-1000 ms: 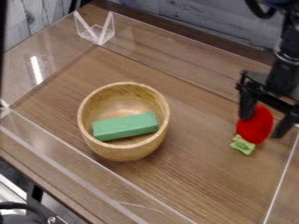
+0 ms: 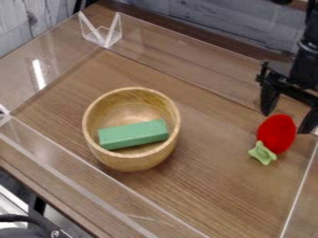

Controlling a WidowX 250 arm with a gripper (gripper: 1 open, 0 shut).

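My dark gripper (image 2: pixel 287 99) is at the upper right, open, its fingers pointing down just above and behind a red oval object (image 2: pixel 277 132). A small pale green piece (image 2: pixel 262 153) lies in front of the red object, on the wooden surface. At the left, a round wooden bowl (image 2: pixel 130 104) holds a green block (image 2: pixel 132 134).
The brown table (image 2: pixel 187 195) has free room in its middle and front. A clear plastic item (image 2: pixel 99 30) stands at the upper left. The surface's right edge runs close beside the red object.
My gripper has shifted to the right and back from over the red object, which is now more fully exposed.
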